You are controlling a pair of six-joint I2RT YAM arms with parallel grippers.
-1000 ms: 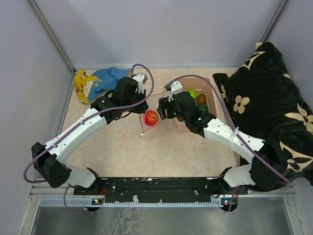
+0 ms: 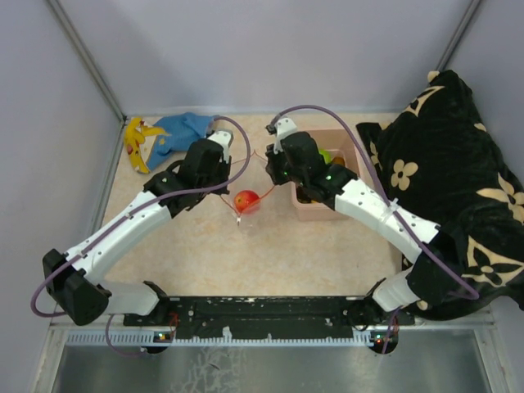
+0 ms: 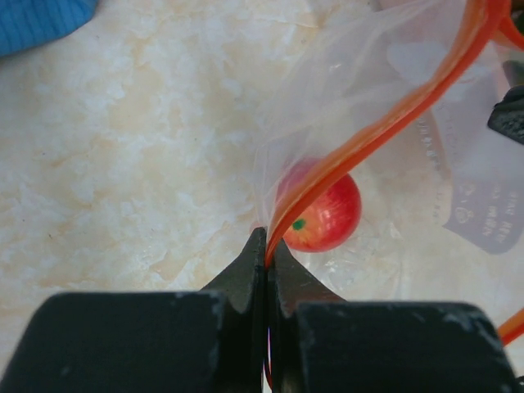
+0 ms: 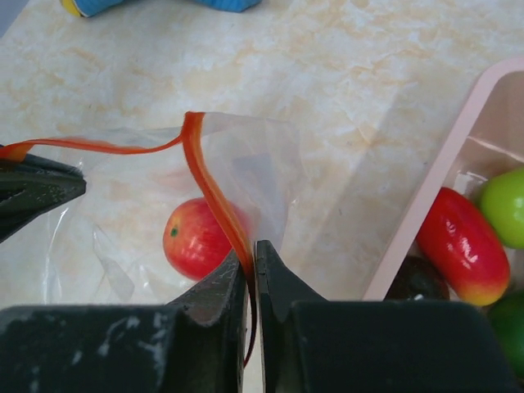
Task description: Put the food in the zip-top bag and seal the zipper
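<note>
A clear zip top bag (image 4: 262,168) with an orange zipper edge hangs between my two grippers, its mouth spread open. My left gripper is shut on one side of the orange rim. On the opposite side, my right gripper pinches the rim between its closed fingers. Within the bag rests a red apple (image 2: 246,201), seen through the plastic in the left wrist view and across the open mouth in the right wrist view. From above, the orange edge forms a loop around the apple.
To the right stands a pink bin (image 2: 323,213) holding a red fruit (image 4: 463,246), a green one (image 4: 503,209) and others, close beside my right gripper. A blue cloth (image 2: 182,133) lies at the back left. Table space in front is clear.
Both grippers have shifted slightly left with the bag. The apple has moved left along with it. The bag's mouth remains open.
</note>
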